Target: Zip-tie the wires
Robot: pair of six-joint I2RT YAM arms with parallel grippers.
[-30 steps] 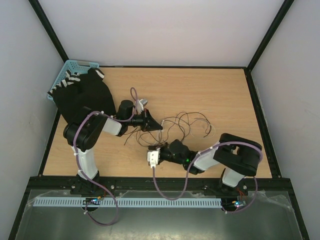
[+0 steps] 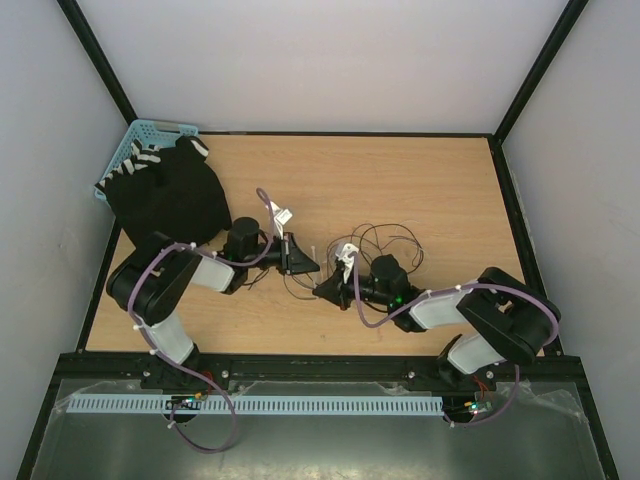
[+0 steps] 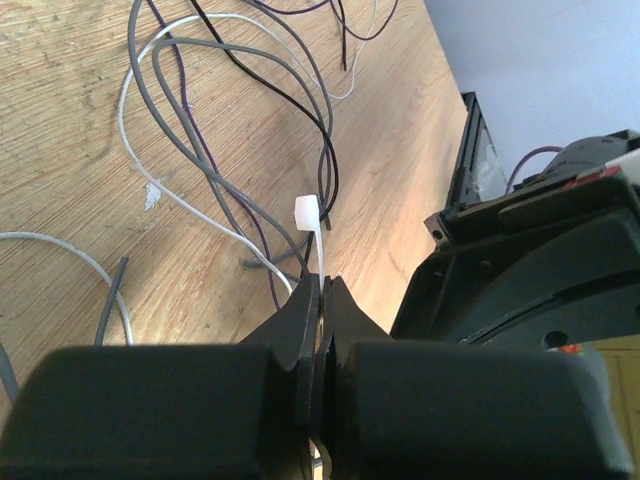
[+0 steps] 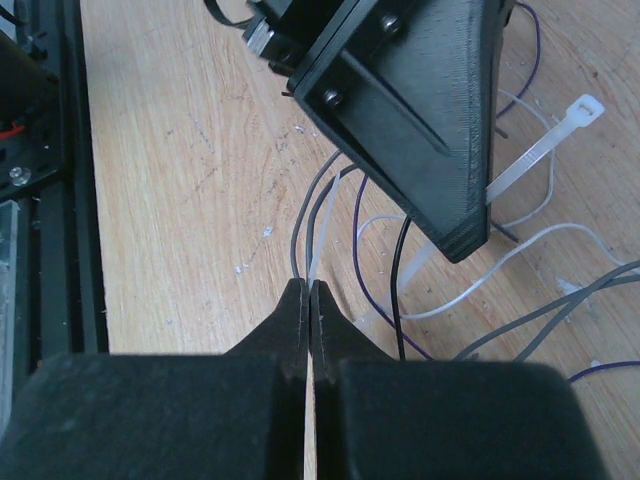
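Observation:
Grey, white, purple and black wires (image 3: 200, 150) lie loose in loops on the wooden table. A white zip tie, its head upward, rises from between the shut tips of my left gripper; in the right wrist view that tie's head (image 4: 582, 110) shows beside the left gripper's black body. My right gripper is shut, low and close to the left one, with a thin pale strip (image 4: 322, 225), apparently the tie's tail, and grey wires at its tips; whether it pinches them I cannot tell.
A blue basket (image 2: 150, 130) with a black cloth over it sits at the back left. The back and right of the wooden table (image 2: 350, 170) are otherwise clear. The dark frame (image 2: 300, 360) runs along the front edge.
My right gripper has moved up and turned toward the left gripper, now beside it at the wires. The left gripper has shifted slightly left and toward the front.

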